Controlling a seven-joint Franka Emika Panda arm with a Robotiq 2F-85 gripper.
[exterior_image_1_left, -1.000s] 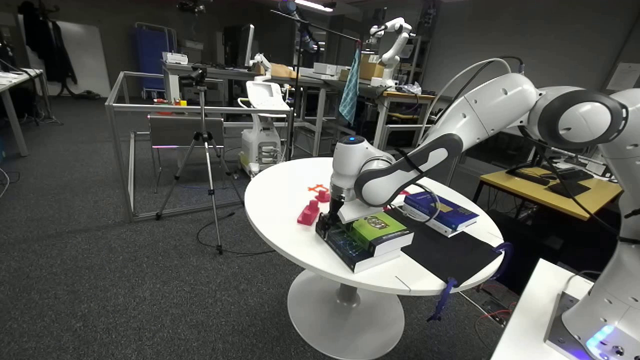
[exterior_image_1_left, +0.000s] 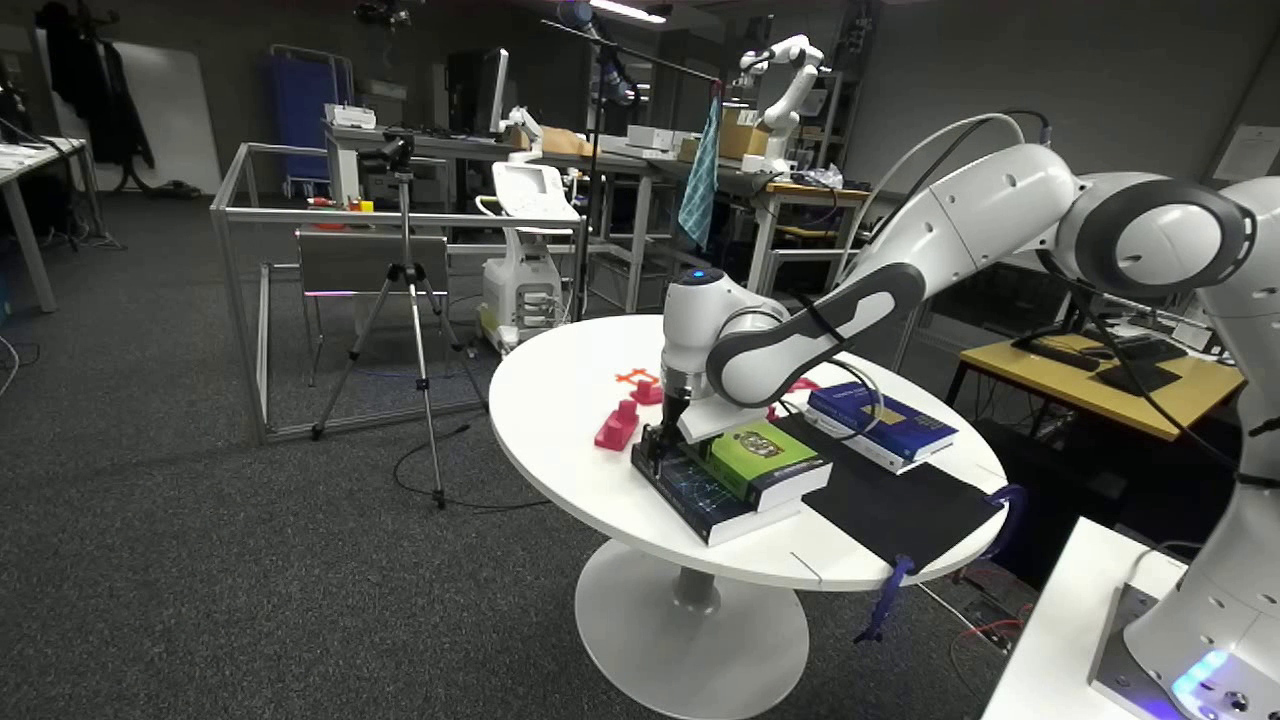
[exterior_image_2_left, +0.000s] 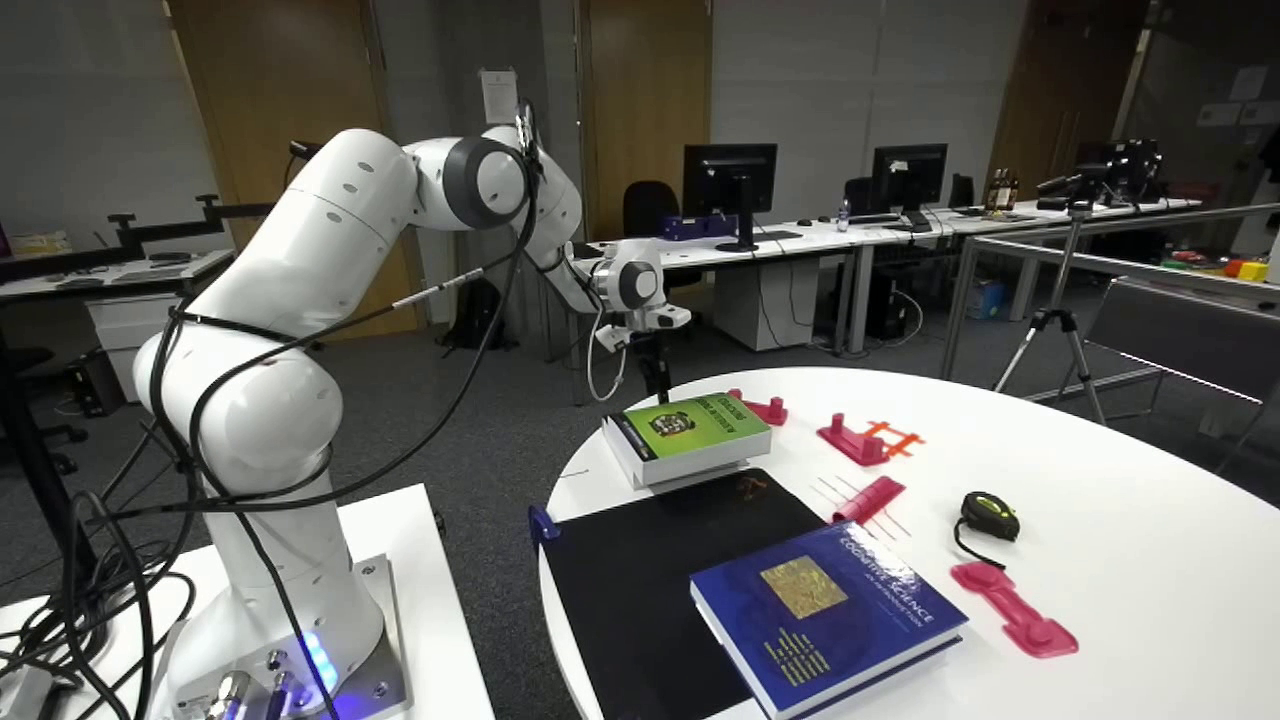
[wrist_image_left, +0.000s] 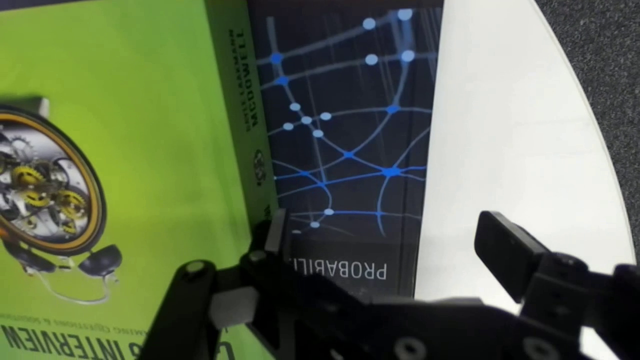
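Note:
A green book (wrist_image_left: 162, 150) with a clock on its cover lies on top of a dark, wider book (wrist_image_left: 354, 138) printed with blue network lines, leaving a strip of the lower cover bare. My gripper is open, its fingers spread across that strip. The left finger in the wrist view stands against or very close to the green book's spine; the right one is over the white table, past the dark book's edge. In the first exterior view, the gripper (exterior_image_1_left: 667, 446) points down at the far left end of the stack. Nothing shows held.
Beside the stack a black mat (exterior_image_1_left: 894, 498) covers part of the round white table (exterior_image_2_left: 1128, 528). A blue book lies on its other side. Red plastic parts (exterior_image_2_left: 854, 442) and a tape measure (exterior_image_2_left: 990, 516) are scattered farther along.
The green book has shifted slightly right across the dark book in the first exterior view. The arm's wrist has moved slightly left and tilted; the dark book appears unmoved.

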